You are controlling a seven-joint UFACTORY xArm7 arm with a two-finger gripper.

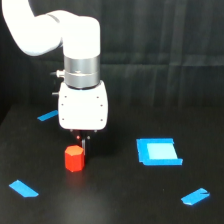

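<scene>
A red block with a hexagonal-looking outline stands on the black table, left of the middle in the camera view. My gripper points down from the white arm, its small dark fingers just above and to the right of the block's top. How far apart they stand is hard to make out against the dark table, and so is whether they touch the block. Nothing shows raised from the table.
On the right, blue tape frames a pale square. Other strips are a blue tape piece at front left, a blue tape strip at front right and a blue tape bit behind the arm. The table between block and square is clear.
</scene>
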